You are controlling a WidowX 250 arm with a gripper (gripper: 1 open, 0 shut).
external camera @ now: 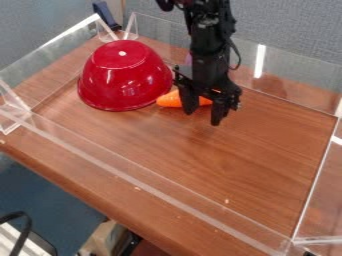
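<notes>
My black gripper hangs from the top of the view, down over an orange carrot-like object lying on the wooden table beside the red bowl. The fingers straddle or sit just over the orange object; whether they are closed on it I cannot tell. The red bowl sits upside down at the back left, left of the gripper. A small purple shape behind the arm is mostly hidden.
Clear plastic walls border the wooden table. The front and right of the tabletop are clear. A grey panel stands behind.
</notes>
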